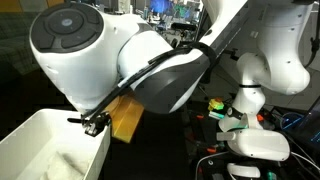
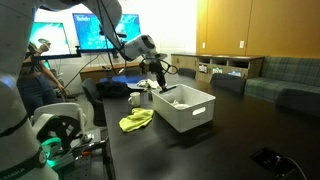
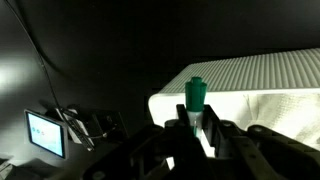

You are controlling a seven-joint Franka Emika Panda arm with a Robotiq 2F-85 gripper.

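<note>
My gripper is shut on a slim marker-like object (image 3: 196,97) with a green end and a whitish body, seen in the wrist view. In exterior view 1 the gripper (image 1: 96,123) is at the right rim of the white box (image 1: 92,147), where the held object cannot be made out. Whether it touches the box is unclear. Exterior view 2 shows the gripper (image 2: 162,80) small, at the far side of the white box (image 2: 190,118). Inside the box is a pale, crumpled cloth-like thing (image 3: 290,112).
A yellow cloth (image 2: 137,120) lies on the dark table beside the box, with a white mug (image 2: 134,99) behind it. The near table area (image 2: 215,150) is clear. A sofa (image 2: 285,82) stands behind the table.
</note>
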